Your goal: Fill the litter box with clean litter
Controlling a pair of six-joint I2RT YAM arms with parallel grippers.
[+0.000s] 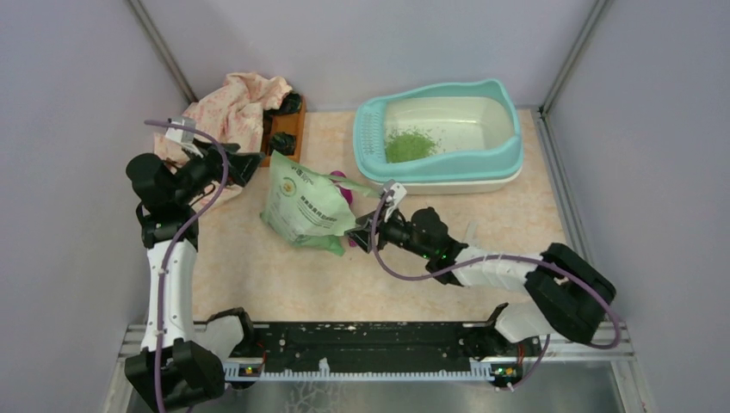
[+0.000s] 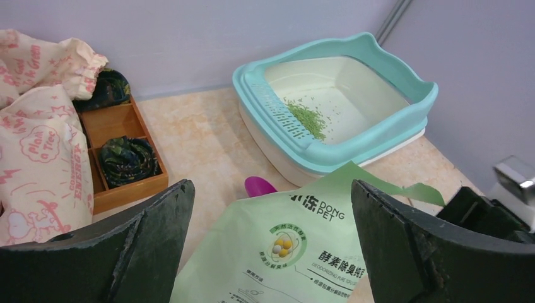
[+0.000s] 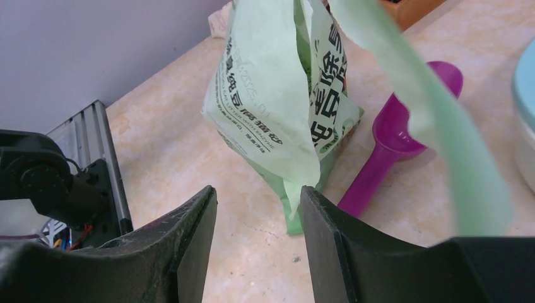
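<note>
A green litter bag [image 1: 301, 206] slumps in the middle, its torn strip reaching right; in the left wrist view its printed face [image 2: 290, 252] fills the lower middle. A purple scoop [image 3: 369, 183] lies beside it, partly covered. The turquoise litter box [image 1: 495, 159] at the back right holds a small patch of green litter [image 1: 409, 146]. My right gripper [image 1: 360, 234] is open at the bag's right end, a hanging flap [image 3: 296, 177] just beyond its fingers. My left gripper [image 1: 245, 168] is open in the air above the bag's upper left, nothing between its fingers.
A wooden tray [image 1: 290, 125] with black bags and a pink patterned cloth [image 1: 232, 103] occupy the back left. The front of the table [image 1: 361, 297] is clear. Walls border the sides and back.
</note>
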